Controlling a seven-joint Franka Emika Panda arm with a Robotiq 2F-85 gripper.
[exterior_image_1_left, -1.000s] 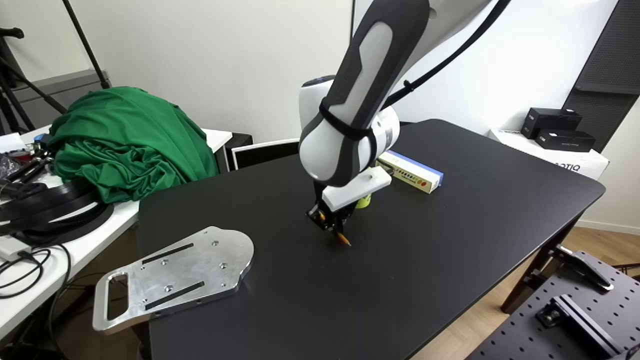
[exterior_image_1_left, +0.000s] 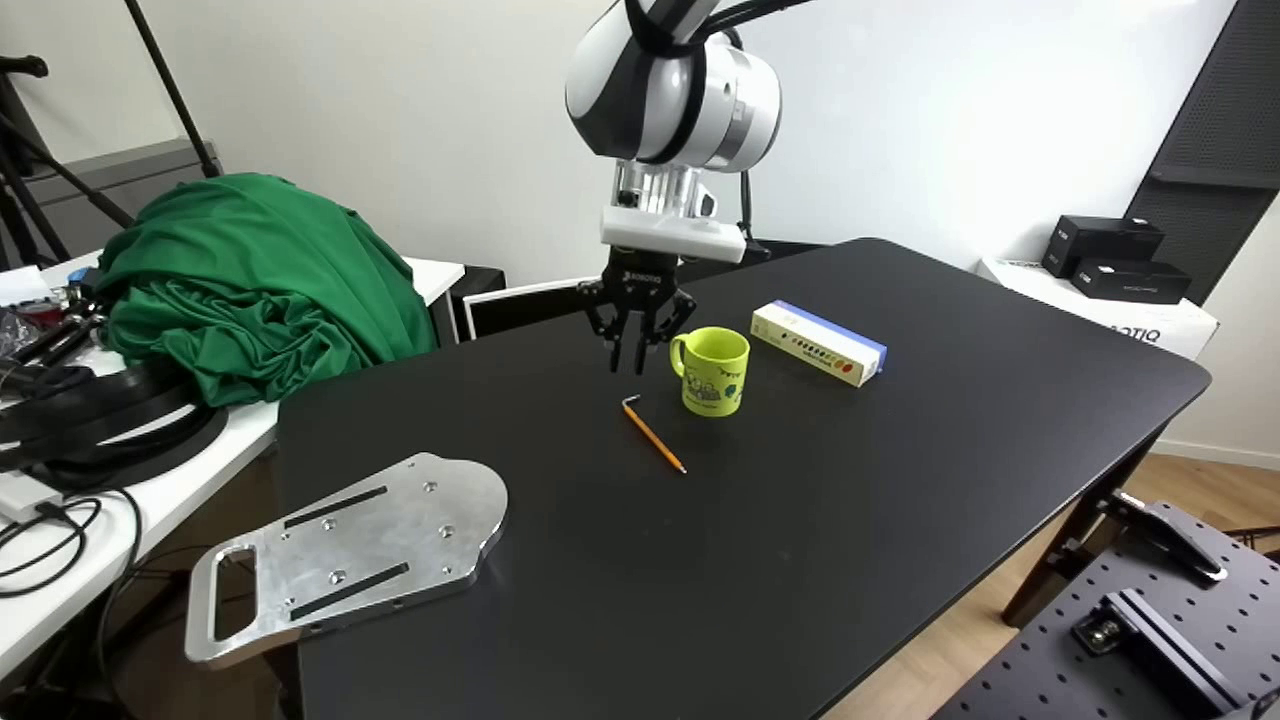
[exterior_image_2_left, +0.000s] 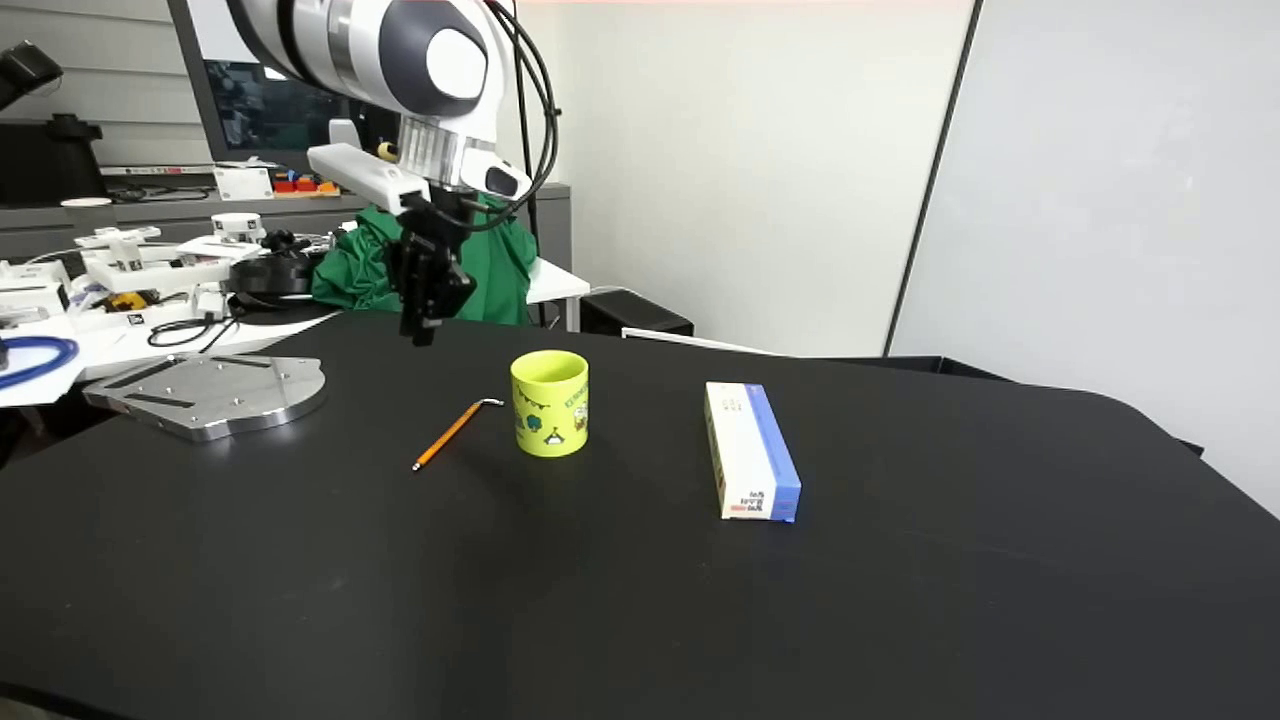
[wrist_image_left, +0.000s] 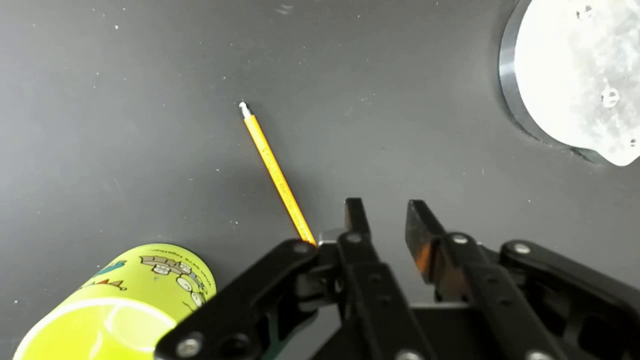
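Note:
A slim orange pen-like tool (exterior_image_1_left: 656, 437) with a bent metal end lies on the black table, just beside a yellow-green mug (exterior_image_1_left: 714, 372). The mug stands upright with its handle towards my gripper (exterior_image_1_left: 627, 362), which hangs in the air behind the tool's bent end. In the wrist view, the fingers of my gripper are apart with nothing between them. The lower end of the orange tool (wrist_image_left: 279, 180) is hidden there behind the left finger. Part of the mug (wrist_image_left: 174, 273) shows at lower left. The second exterior view shows the tool (exterior_image_2_left: 450, 434) flat on the table.
A white and blue box (exterior_image_1_left: 819, 342) lies to the right of the mug. At the table's left edge is a flat metal plate (exterior_image_1_left: 396, 528). Green cloth (exterior_image_1_left: 258, 288) is heaped on a side table. The front and right of the black table (exterior_image_1_left: 936, 480) are clear.
My arm has risen and drawn back from over the orange tool. Earlier it covered most of the tool and mug; now both are in plain sight, the tool lying slightly differently.

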